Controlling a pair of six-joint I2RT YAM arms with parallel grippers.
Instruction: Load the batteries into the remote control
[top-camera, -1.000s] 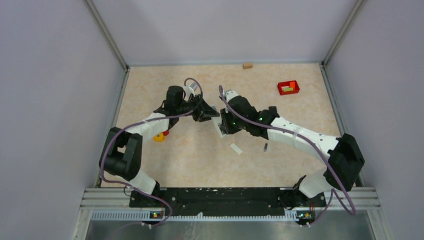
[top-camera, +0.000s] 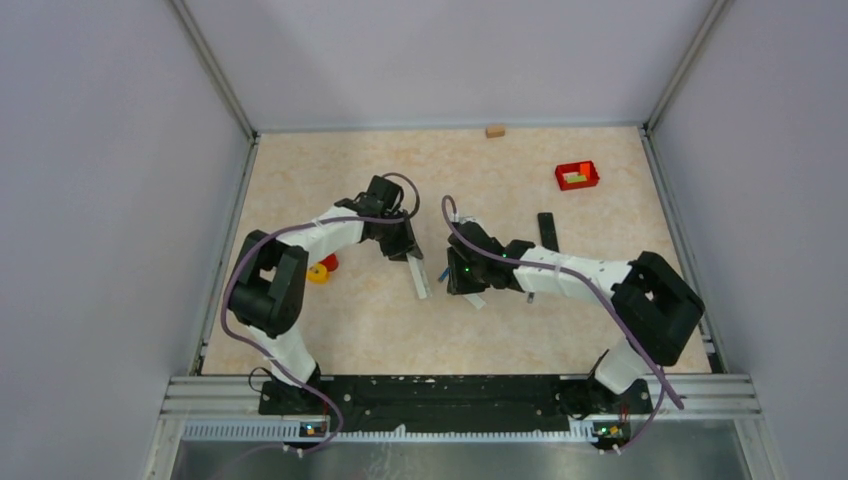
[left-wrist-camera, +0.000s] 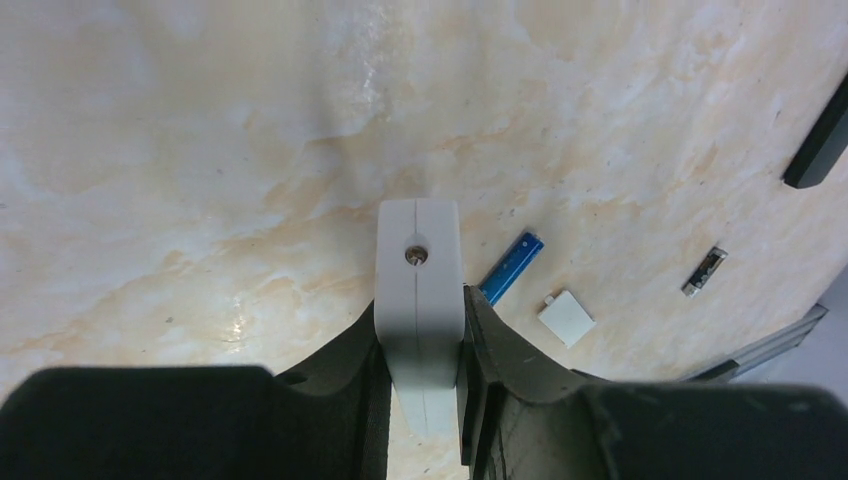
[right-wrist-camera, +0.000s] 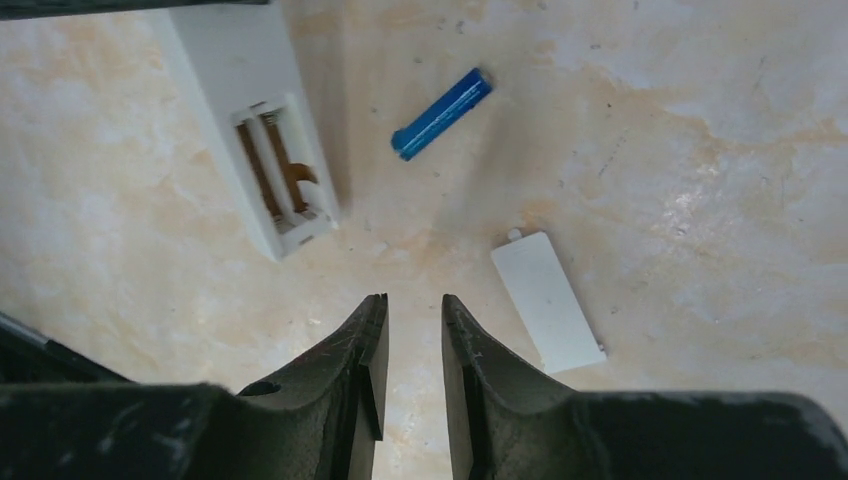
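My left gripper is shut on the white remote (left-wrist-camera: 418, 235). In the right wrist view the remote (right-wrist-camera: 240, 90) shows its uncovered compartment, with brown and metal parts inside. A blue battery (right-wrist-camera: 440, 112) lies on the table beside it. The white cover (right-wrist-camera: 548, 300) lies separately, below the blue battery in that view. A dark-and-silver battery (left-wrist-camera: 704, 270) lies farther right in the left wrist view. My right gripper hangs over the table between remote and cover, fingers apart and empty.
A black bar-shaped object (left-wrist-camera: 818, 140) lies to the right. A red box (top-camera: 563, 175) stands at the back right, a small block (top-camera: 495, 131) at the back. Yellow (top-camera: 318, 275) and red objects sit by the left arm. The front middle of the table is clear.
The remote in my left gripper has moved left and toward the front. My right gripper has lowered toward the front and now stands apart from the remote's end.
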